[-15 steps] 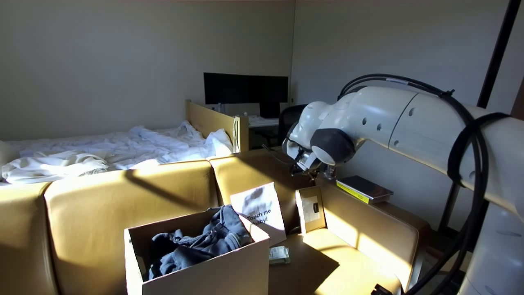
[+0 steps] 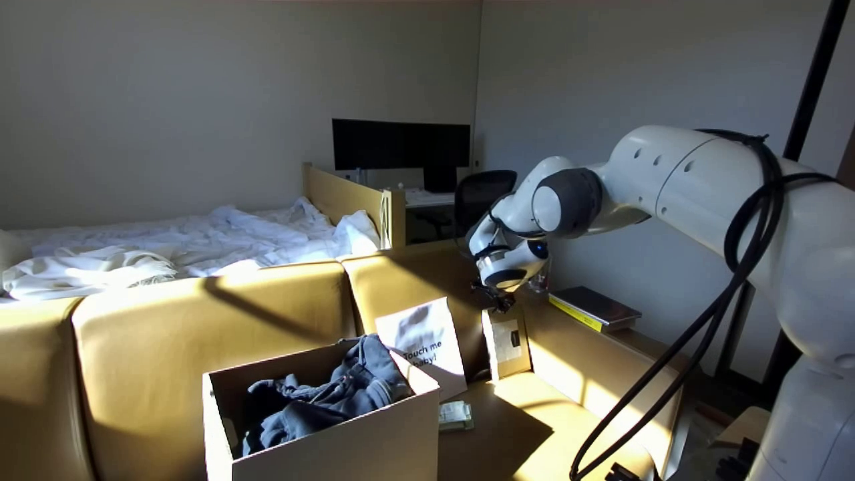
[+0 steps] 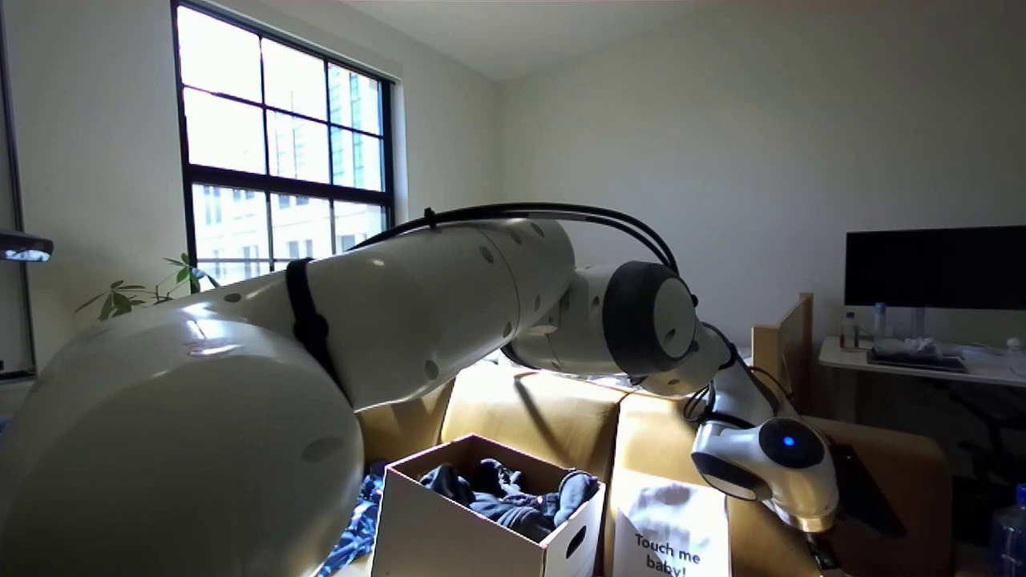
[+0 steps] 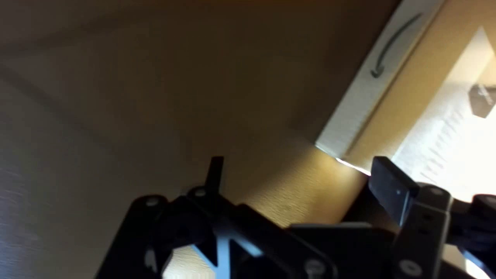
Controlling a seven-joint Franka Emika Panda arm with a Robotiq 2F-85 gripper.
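My gripper [image 2: 498, 300] is at the sofa's right corner, just above the top of a small cardboard box [image 2: 494, 353] that leans upright there. In the wrist view the gripper stands open, its two dark fingers wide apart with only tan sofa between them. The box [image 4: 346, 109], with an arrow mark on its narrow side and a pale label on its face, lies beyond and beside the right finger [image 4: 393, 190]. Whether that finger touches the box I cannot tell. In exterior view 2 the gripper [image 3: 822, 556] shows only partly, at the bottom edge.
A large open box [image 2: 328, 445] holding dark clothes [image 2: 340, 393] stands on the sofa. A white sign [image 2: 425, 341] leans on the backrest, with a small packet [image 2: 455, 416] in front. A book lies on the right armrest. The sunlit seat [image 2: 553, 401] has free room.
The arm's wrist has swung round and the gripper has come down closer to the small box's top. The box, the sign and the clothes have stayed put.
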